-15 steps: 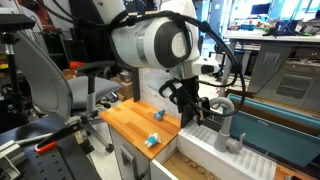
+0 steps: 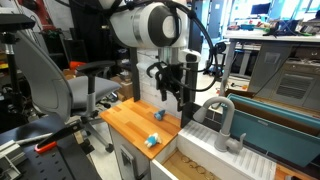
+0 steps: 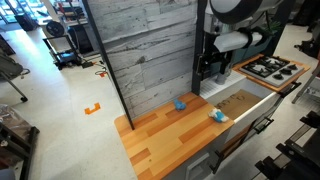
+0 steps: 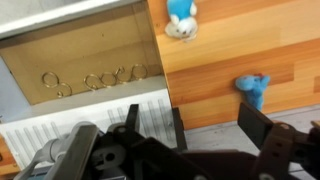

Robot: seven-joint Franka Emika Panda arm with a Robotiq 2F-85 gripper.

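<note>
My gripper hangs above the back edge of the wooden counter (image 3: pixel 165 138). In the wrist view its dark fingers stand wide apart with nothing between them. A blue toy (image 4: pixel 252 90) lies on the wood close to the wall, towards the right finger's side; it also shows in exterior view 1 (image 2: pixel 159 115). Nearer the drawer, a blue-and-white toy (image 4: pixel 182 18) rests on the counter, clear of the gripper, and is seen as well in exterior view 2 (image 3: pixel 218 116).
An open drawer (image 4: pixel 140 22) beside the counter holds several small rings. A grey tap (image 2: pixel 226 118) rises beside the white ribbed drainboard (image 2: pixel 240 160). The white plank wall (image 3: pixel 155 75) stands close behind. Bare wood surrounds the toys.
The arm has swung left and risen in exterior view 1, from beside the tap to above the counter's back edge. Both toys have stayed in place.
</note>
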